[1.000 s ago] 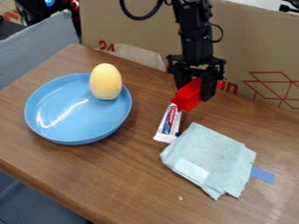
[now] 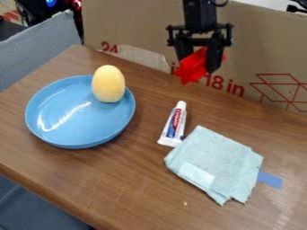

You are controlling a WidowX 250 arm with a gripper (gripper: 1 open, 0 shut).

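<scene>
My black gripper [image 2: 199, 47] hangs at the top centre, shut on a red object [image 2: 192, 66], which is held in the air in front of the cardboard. A toothpaste tube [image 2: 173, 125] lies on the wooden table below it. A blue plate [image 2: 66, 121] is on the left, with a yellow egg-shaped object [image 2: 108, 84] at its upper right part.
A folded pale cloth [image 2: 214, 166] lies at the front right, beside a piece of blue tape [image 2: 270, 181]. A cardboard panel [image 2: 264, 63] stands along the back. The table [image 2: 120, 198] is otherwise clear at the front.
My gripper has risen with the red object, which is now higher and clear of the toothpaste tube in the view.
</scene>
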